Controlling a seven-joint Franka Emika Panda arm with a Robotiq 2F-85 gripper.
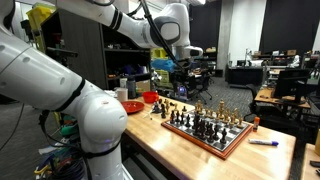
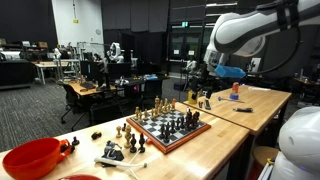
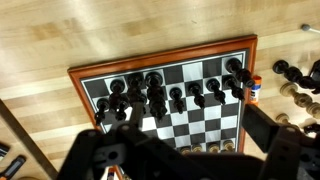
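A chessboard with a brown wooden frame lies on the light wood table, set with dark pieces on the near side and gold pieces on the far side. In the wrist view the board is seen from above, with a line of dark pieces near its upper edge. Above it my gripper is open; its two black fingers stand wide apart at the lower part of the picture, with no piece seen held. The fingers cover part of the board. Exterior view 2 shows the board with the arm high to the right.
Loose pieces stand beside the board. A red bowl and a red plate sit beyond them. Off the board's other side are a small orange bottle and a marker. The near table strip is clear.
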